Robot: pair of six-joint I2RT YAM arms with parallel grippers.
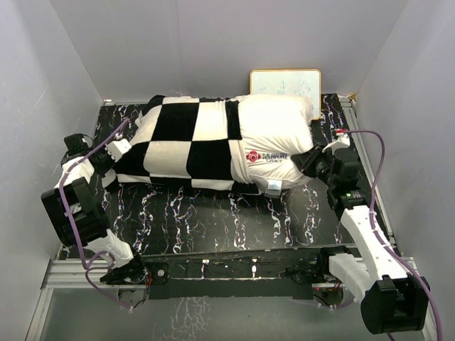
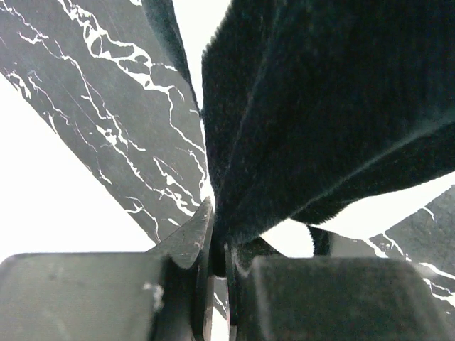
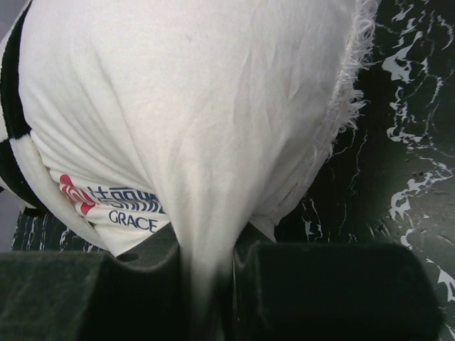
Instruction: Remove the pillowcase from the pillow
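Observation:
The checkered black-and-white pillowcase (image 1: 181, 145) stretches across the table, with the white pillow (image 1: 266, 128), printed with a red logo and "GRACE", bulging out of its right end. My left gripper (image 1: 114, 167) is at the far left, shut on the pillowcase's end; its wrist view shows dark plush fabric (image 2: 313, 99) gathered between the fingers. My right gripper (image 1: 306, 160) is shut on the pillow's right end; in the right wrist view the white fabric (image 3: 192, 92) is pinched and pulled taut into the fingers.
A whiteboard (image 1: 284, 82) leans at the back right. The dark marbled table (image 1: 213, 224) is clear in front of the pillow. Grey walls enclose both sides and the back.

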